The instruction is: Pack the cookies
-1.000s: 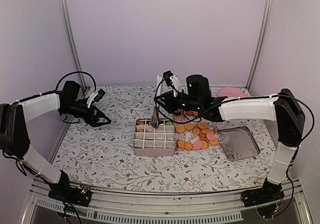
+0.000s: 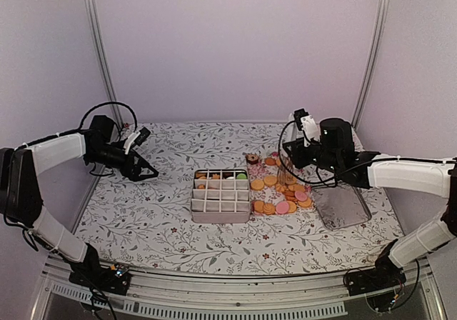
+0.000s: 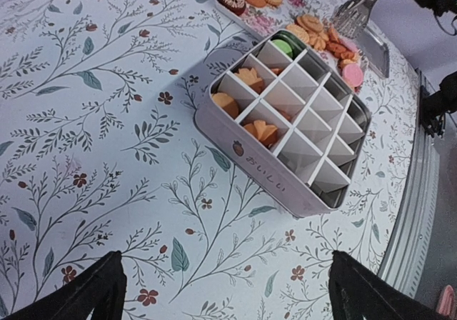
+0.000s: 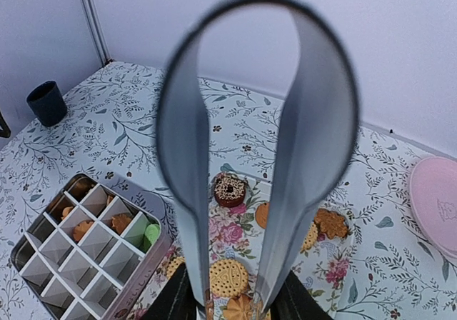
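Note:
A pale box (image 2: 221,218) with white dividers stands mid-table. In the left wrist view, some compartments hold cookies, including an orange cookie (image 3: 226,104) and a green cookie (image 3: 282,46); several nearer the front are empty. Loose cookies (image 2: 268,181), round and flower-shaped, lie in a group right of the box. Metal tongs (image 4: 187,163) are held by my right gripper, its dark fingers pressing both arms from outside. The tongs' tips are over the cookies; whether they touch any is unclear. Over the left of the table my left gripper is open and empty.
A grey metal tray (image 2: 343,207) lies on the right, partly under the right arm. A pink plate (image 4: 437,200) is behind it, and a dark cup (image 4: 47,103) stands at the far left. Bare patterned cloth (image 2: 153,227) covers the left and front.
My right gripper and the tongs have swung right, from above the box across to the loose cookies. The left arm has stayed still.

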